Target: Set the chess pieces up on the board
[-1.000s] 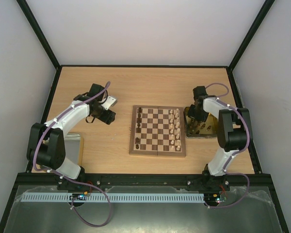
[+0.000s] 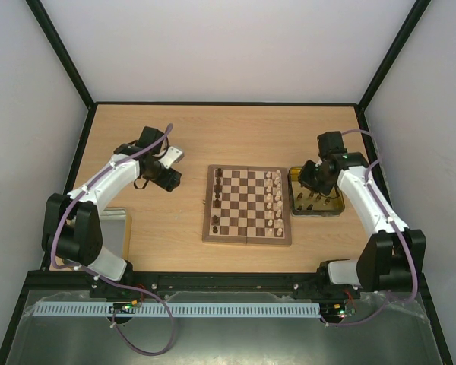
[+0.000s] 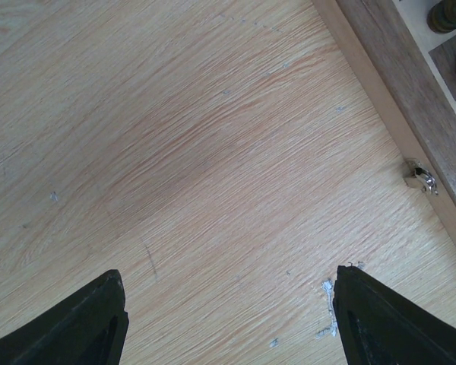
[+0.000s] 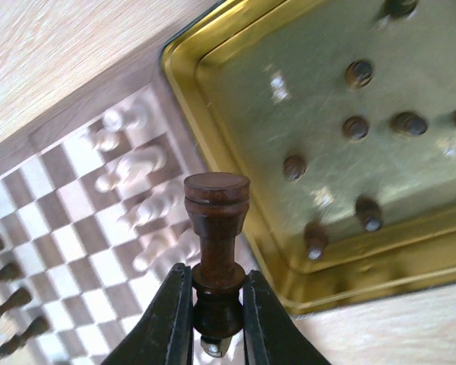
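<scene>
Between the fingers of my right gripper is a dark brown chess piece (image 4: 219, 251) with a flat, rook-like top, seen close up in the right wrist view. In the top view this gripper hovers over the gold tray (image 2: 317, 213). The chessboard (image 2: 247, 201) lies at the table's centre, with white pieces (image 2: 270, 199) along its right side and dark pieces (image 2: 216, 201) along its left edge. My left gripper stands open and empty over bare table, left of the board.
Several dark pieces (image 4: 357, 127) are still inside the tray, which stands close against the board's right edge. A second tray (image 2: 118, 228) sits at the table's left, partly behind the left arm. Much of the table behind the board is clear.
My right arm has swung outward to the right and its gripper has shifted slightly over the tray. The left arm and the pieces on the board look unmoved.
</scene>
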